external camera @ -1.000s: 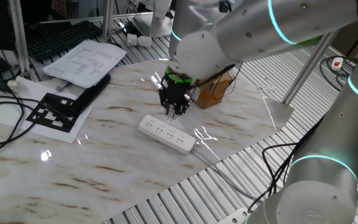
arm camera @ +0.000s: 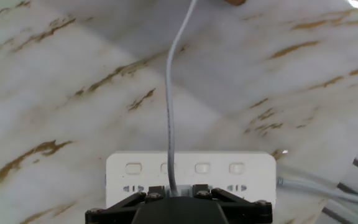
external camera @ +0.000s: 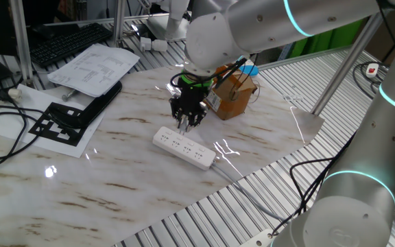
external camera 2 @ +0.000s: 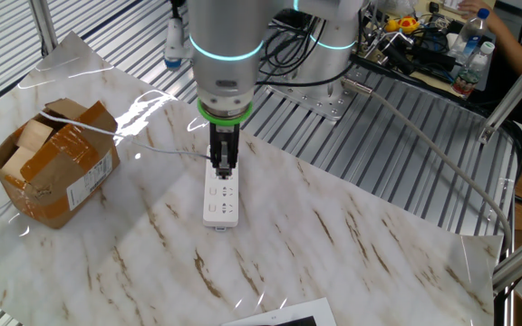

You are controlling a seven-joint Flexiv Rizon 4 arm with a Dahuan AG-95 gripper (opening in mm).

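Observation:
A white power strip (external camera: 201, 156) with several sockets lies on the marbled tabletop. Directly over it, toward one end, is my gripper (external camera: 184, 125), pointing down. In the wrist view a pale plug (arm camera: 179, 189) sits between the two black fingers, and the gripper is shut on it. From the plug a thin grey cable (arm camera: 170, 106) runs away across the table. The strip (arm camera: 253, 163) has a row of switches showing, and my fingers cover some of its middle sockets. Whether the plug's prongs touch the socket is hidden.
An open cardboard box (external camera 2: 57, 172) stands beside the strip, with the thin cable passing over it. The strip's own cord (external camera: 249, 193) leads off over the slatted metal surface. Papers (external camera: 93, 68) lie at the far left. Marbled tabletop (external camera 2: 333, 254) is otherwise clear around the strip.
In exterior view 1 my gripper has shifted a little to the left above the strip, the plug still in it. The strip and the box have stayed in place.

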